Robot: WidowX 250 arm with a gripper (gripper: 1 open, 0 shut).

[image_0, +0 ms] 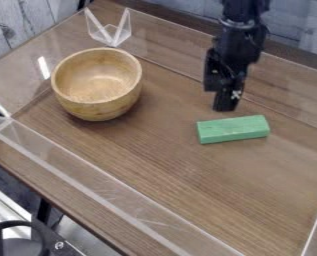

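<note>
My black arm reaches down from the top right, its gripper [225,96] low over the wooden table, behind a green block [233,128]; the gap between the fingers is blurred. The green block lies flat at the right of centre. A tan wooden bowl [97,100] sits on the left.
A small clear plastic V-shaped stand [109,32] stands at the back left. The table [147,190] is clear across the front and middle. A dark object lies at the bottom left corner.
</note>
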